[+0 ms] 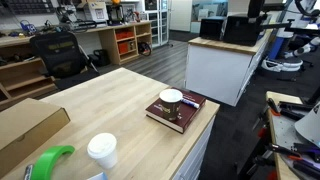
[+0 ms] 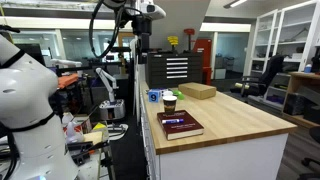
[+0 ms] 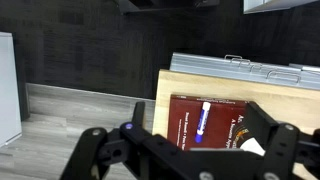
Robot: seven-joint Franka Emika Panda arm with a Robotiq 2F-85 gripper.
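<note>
My gripper stands open high above the table's edge, its dark fingers spread in the wrist view and nothing between them. In exterior view 2 the gripper [image 2: 143, 43] hangs well clear of everything below. A dark red book [image 1: 159, 119] lies flat near the table edge. On it stand a black-and-white cup [image 1: 171, 104] and a blue-and-white marker [image 1: 191, 103] lying beside it. From above, the marker [image 3: 203, 122] shows plainly on the book [image 3: 183, 117], while the cup [image 3: 252, 146] is partly hidden by the right finger.
A white cup [image 1: 103, 150], a green ring-shaped thing [image 1: 48, 164] and a cardboard box [image 1: 30, 130] share the wooden table [image 1: 120, 100]. Bare tabletop lies beyond the book. Grey drawer fronts [image 3: 240, 67] run below the table's edge.
</note>
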